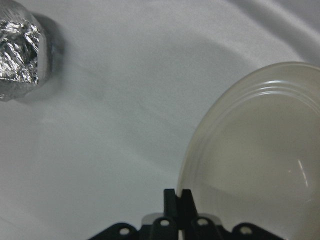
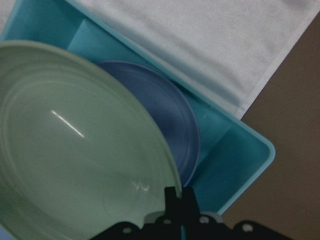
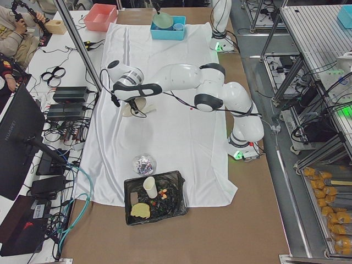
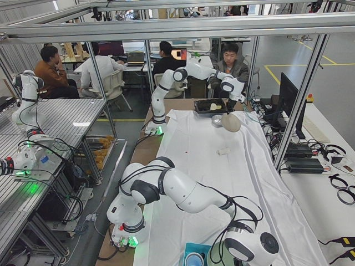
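My left gripper is shut on the rim of a cream plate (image 1: 250, 150), held above the white cloth. A foil-filled clear bowl (image 3: 144, 164) lies near the black tray, also at the left wrist view's upper left. My right gripper is shut on the rim of a pale green plate (image 2: 75, 155), over a light blue bin (image 2: 235, 170) that holds a blue plate (image 2: 175, 125).
The black-lined tray (image 3: 165, 209) with a white cup and scraps sits at the near end of the cloth (image 3: 187, 143). A pink bin (image 3: 100, 16) stands on the side table. The cloth's middle is largely clear.
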